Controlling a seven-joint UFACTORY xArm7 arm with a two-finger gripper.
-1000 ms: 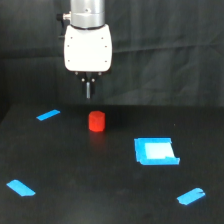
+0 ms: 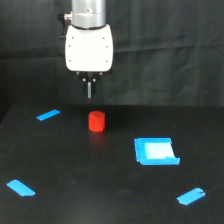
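A red, roughly cylindrical object (image 2: 97, 121) stands upright on the black table, left of the middle. My gripper (image 2: 89, 96) hangs pointing down from the white arm, above and slightly left of the red object in this view. A gap shows between its tip and the object's top. The fingers appear as one thin dark strip, too small to show how the fingers stand. A blue-edged tray (image 2: 142, 141) with a white inside lies to the right.
Blue tape strips mark the table: one strip (image 2: 48, 115) at the back left, another strip (image 2: 20, 187) at the front left, a third strip (image 2: 191, 196) at the front right. The table's front middle is bare. A dark curtain (image 2: 160, 50) closes off the back.
My arm has shifted very slightly to the right in the view. The red object and the tray have stayed where they were.
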